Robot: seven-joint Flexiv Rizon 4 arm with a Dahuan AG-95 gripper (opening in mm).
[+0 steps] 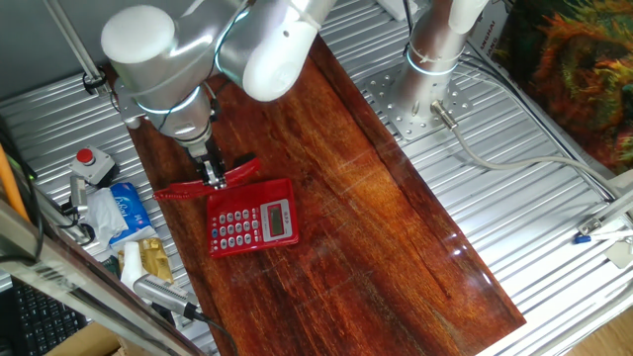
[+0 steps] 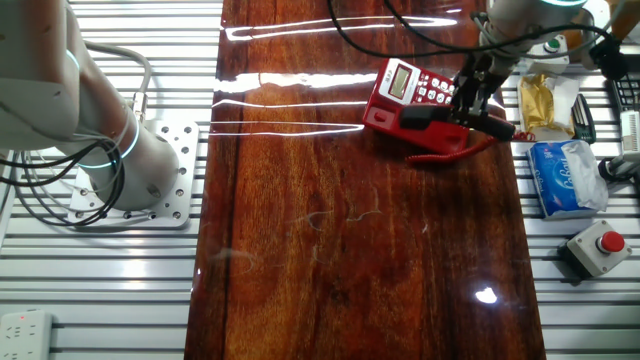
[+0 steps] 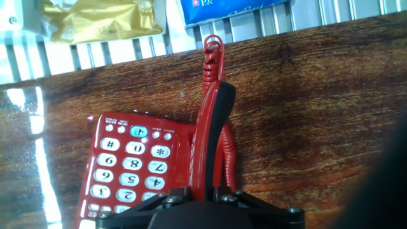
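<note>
The red desk phone's base [image 1: 235, 233] lies on the wooden board, its keypad and display facing up. Its red handset [image 3: 205, 137], black along one side, runs along the base's edge. The handset is turned on its side, so both its red and black faces show in the wrist view. My gripper points down at the handset's middle and appears shut on it, a finger close on either side. Seen from exterior view 2, the arm just above the gripper [image 2: 465, 108] is crossed by dark cables. A coiled red cord [image 3: 212, 63] leads off past the handset's far end.
Beyond the board's edge lie a blue tissue pack [image 2: 567, 178], a gold packet [image 2: 537, 100] and a box with a red button [image 2: 598, 248]. The wooden board [image 1: 366, 247] is clear across its middle and toward the arm's base.
</note>
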